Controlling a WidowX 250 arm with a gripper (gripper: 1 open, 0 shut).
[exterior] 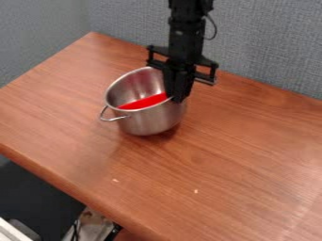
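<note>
A steel pot (pixel 151 118) with a wire side handle stands on the wooden table, left of centre, with a red object (pixel 143 102) inside it. My black gripper (pixel 179 91) reaches down to the pot's back right rim, its tip at or just inside the rim. Whether anything is between its fingers cannot be seen clearly.
The wooden table (pixel 239 179) is clear to the right and at the back left. Its left front edge drops to a dark area with clutter below. A grey padded wall (pixel 277 56) runs along the back.
</note>
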